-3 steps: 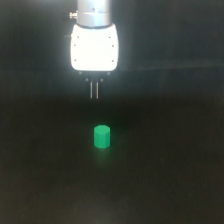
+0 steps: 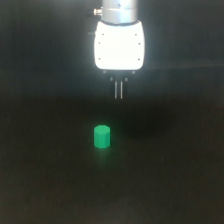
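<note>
A small green cylinder (image 2: 102, 137) stands upright on the dark surface, left of the middle of the camera view. My gripper (image 2: 119, 96) hangs above and slightly right of it in the picture, below the bright white hand, pointing down. Clear space separates the two in the picture, with no contact showing. Two thin fingers (image 2: 115, 90) show as pale lines close together, with a narrow dark strip between them. At this size I cannot tell whether they are open or shut. No object shows at the fingertips.
The dark floor (image 2: 160, 180) around the cylinder is bare, with free room on all sides. No other objects or obstacles show. A dim soft shadow lies to the right of the cylinder.
My gripper has moved to the right in the picture, from the left of the cylinder to slightly right of it, at about the same height. The cylinder has stayed almost where it was.
</note>
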